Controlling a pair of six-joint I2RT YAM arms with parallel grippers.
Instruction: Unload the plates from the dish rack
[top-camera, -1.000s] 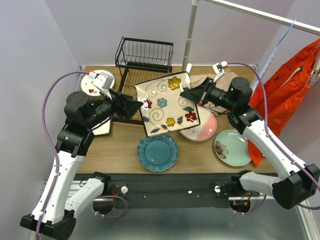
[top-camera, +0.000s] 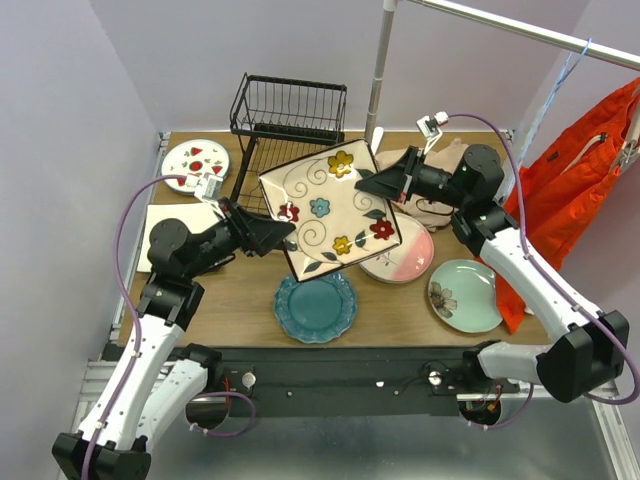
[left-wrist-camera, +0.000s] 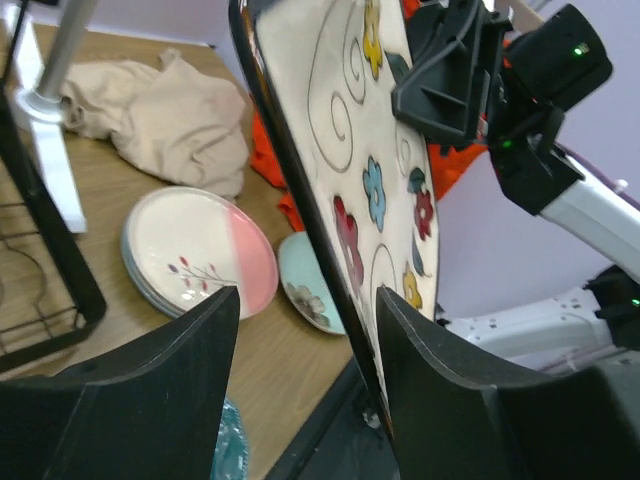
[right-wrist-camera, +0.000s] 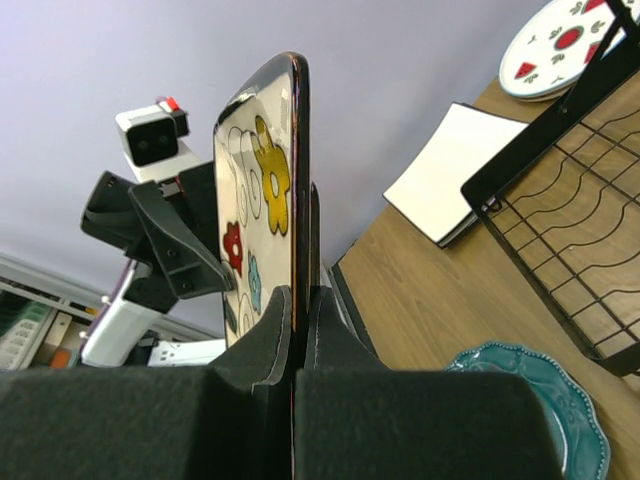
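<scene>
A square cream plate with flowers and a dark rim (top-camera: 325, 212) is held up in the air between both arms. My right gripper (top-camera: 368, 186) is shut on its upper right edge; in the right wrist view the fingers (right-wrist-camera: 262, 335) press on both sides of the rim. At the opposite, left edge, my left gripper (top-camera: 285, 236) stands part open. The left wrist view shows the rim running between its fingers, close to the right one and with a clear gap to the left one. The black dish rack (top-camera: 290, 132) stands behind; its lower tier is partly hidden by the plate.
On the wooden table lie a teal plate (top-camera: 316, 307), a pink-and-white plate (top-camera: 410, 258), a green plate (top-camera: 467, 297), a watermelon-patterned round plate (top-camera: 197, 155) and white square plates (right-wrist-camera: 455, 165). A beige cloth (left-wrist-camera: 165, 115) and metal pole (top-camera: 380, 70) stand near the rack.
My left gripper has moved down and slightly right, onto the plate's left edge. The plate and right gripper moved slightly left during the last second.
</scene>
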